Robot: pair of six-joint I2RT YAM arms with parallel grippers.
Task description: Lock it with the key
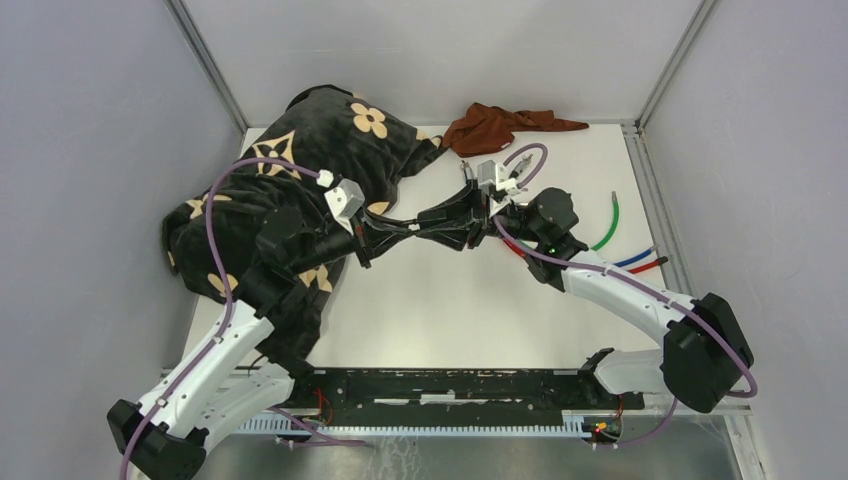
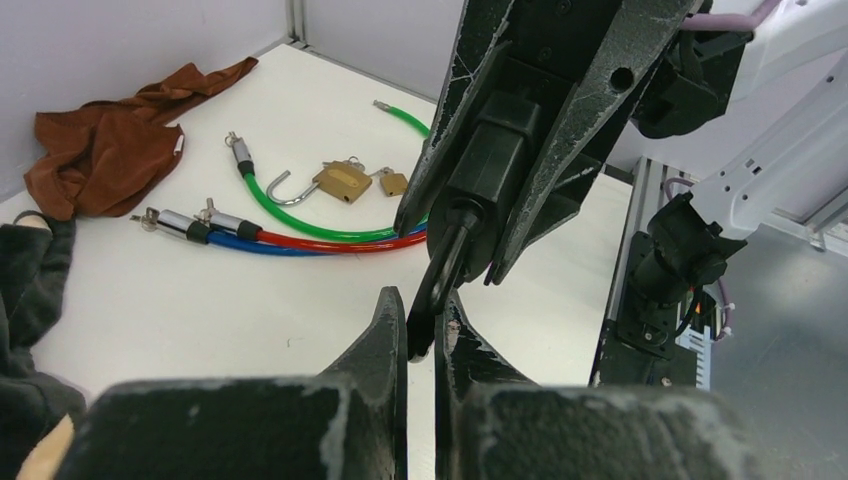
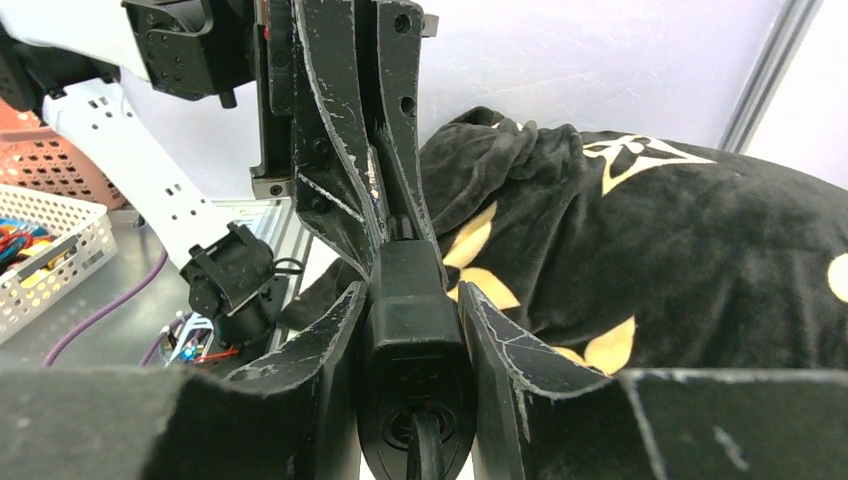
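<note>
In the left wrist view, a black block [image 2: 485,160] sits between the fingers of my right gripper, which is shut on it. From the block's end a thin curved black piece [image 2: 440,275] runs down to the tips of my left gripper, which is shut on its lower part. In the right wrist view, the same block [image 3: 415,360] lies lengthwise between my right fingers, with a round socket at its near end. The two grippers meet tip to tip above the table. No key shows clearly at the joint.
Green, red and blue cables [image 2: 300,235] with silver lock ends lie on the white table, beside brass padlocks [image 2: 343,182] with keys. A brown cloth [image 1: 490,128] lies at the back, a dark patterned blanket [image 1: 330,145] at left. The front middle of the table is clear.
</note>
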